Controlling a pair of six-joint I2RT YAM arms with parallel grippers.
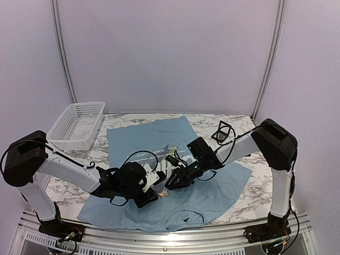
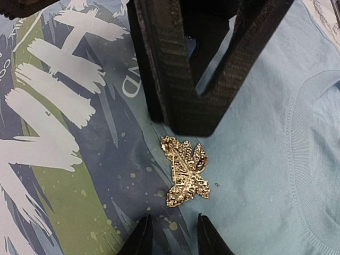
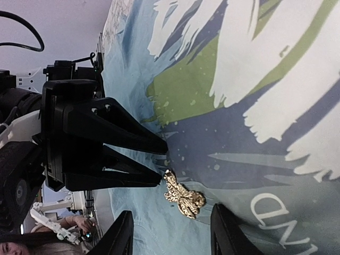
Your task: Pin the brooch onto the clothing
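Observation:
A gold leaf-shaped brooch (image 1: 163, 193) (image 2: 185, 171) (image 3: 183, 196) lies on the blue printed T-shirt (image 1: 215, 202), where the print meets plain fabric. My left gripper (image 1: 154, 194) is open just beside the brooch, its fingertips at the bottom of the left wrist view with only fabric between them. My right gripper (image 1: 173, 185) is open at the brooch's other side; in the right wrist view the brooch sits just beyond its fingertips. Whether the pin passes through the fabric cannot be seen.
A white plastic basket (image 1: 54, 133) stands at the back left. A small dark open case (image 1: 220, 136) rests on the marble table (image 1: 244, 191) at the right, behind the right arm. The two grippers are very close together over the shirt.

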